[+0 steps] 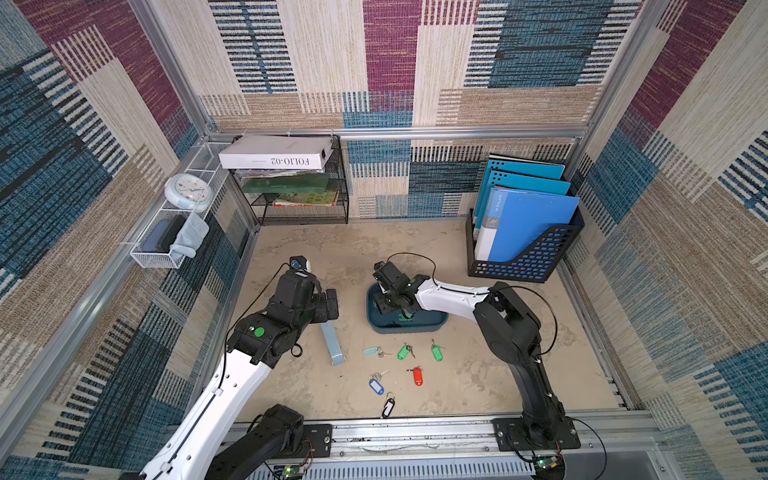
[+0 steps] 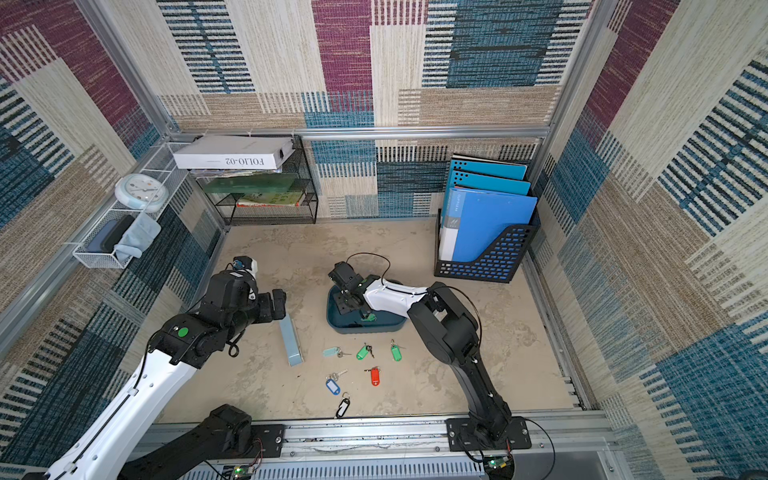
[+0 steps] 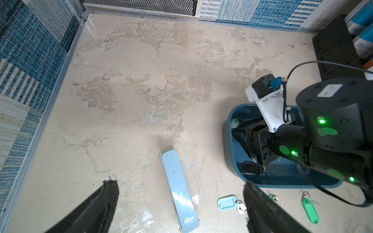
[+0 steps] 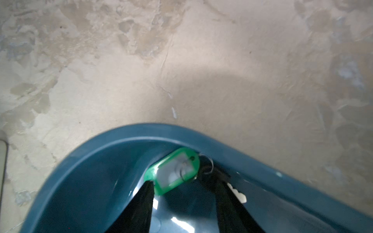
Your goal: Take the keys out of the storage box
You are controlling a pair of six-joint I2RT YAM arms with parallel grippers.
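Note:
The dark blue storage box (image 1: 416, 326) stands mid-table with my right gripper down inside it. In the right wrist view its fingers are apart, just short of a green key tag (image 4: 171, 170) with a ring and key in the box's corner; nothing shows held between them. The left wrist view shows a black fob (image 3: 252, 167) in the box too. My left gripper is open above the table, left of the box, over a pale blue flat bar (image 3: 178, 190).
Several tagged keys, including a red one (image 1: 417, 376) and a blue one (image 1: 376, 385), lie in front of the box. A black file holder (image 1: 512, 268) stands back right, a wire shelf (image 1: 304, 212) back left. The table behind the box is clear.

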